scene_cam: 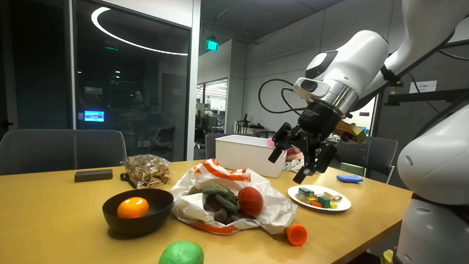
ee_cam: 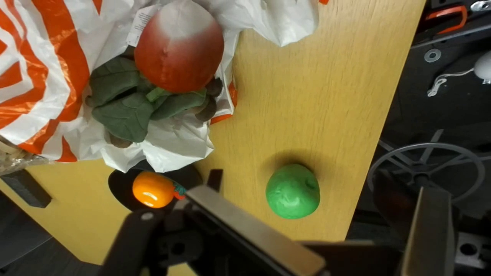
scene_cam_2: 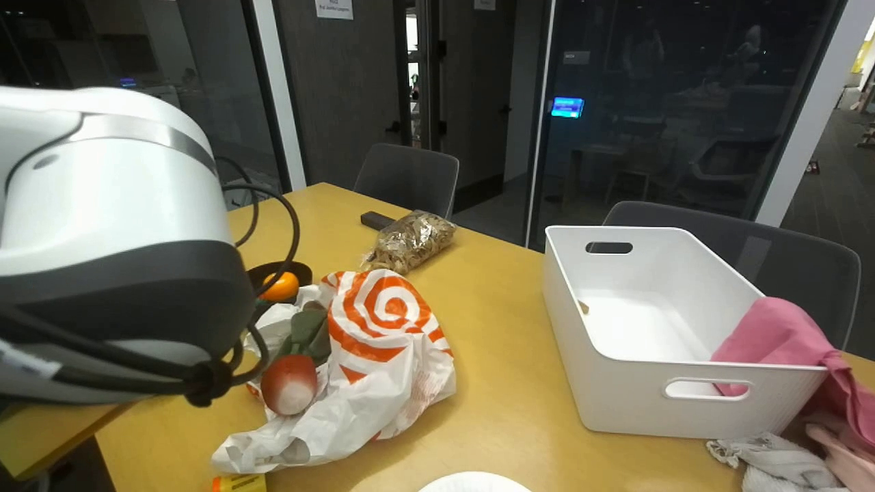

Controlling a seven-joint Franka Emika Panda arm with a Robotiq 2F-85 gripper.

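Observation:
My gripper (scene_cam: 288, 166) hangs open in the air above the table, near the white plate, with nothing between its fingers. In the wrist view, one finger (ee_cam: 257, 232) reaches in from the lower middle and the other is at the lower right. A green ball-like fruit (ee_cam: 292, 191) rests alone on the table, well apart from the fingers. The black bowl (scene_cam: 138, 222) contains an orange fruit (scene_cam: 132, 207). A white and orange plastic bag (scene_cam: 277, 211) lies open, with a red round toy (scene_cam: 251, 201) and dark green leafy pieces (scene_cam: 222, 196) at its mouth.
A white plate (scene_cam: 295, 193) carries several small blocks. Behind it stands a white bin (scene_cam_2: 574, 344) with a pink cloth (scene_cam_2: 771, 332) over its rim. A yellow-orange tube (scene_cam: 296, 234) touches the bag's edge. A bag of brown strips (scene_cam: 147, 171) lies farther back.

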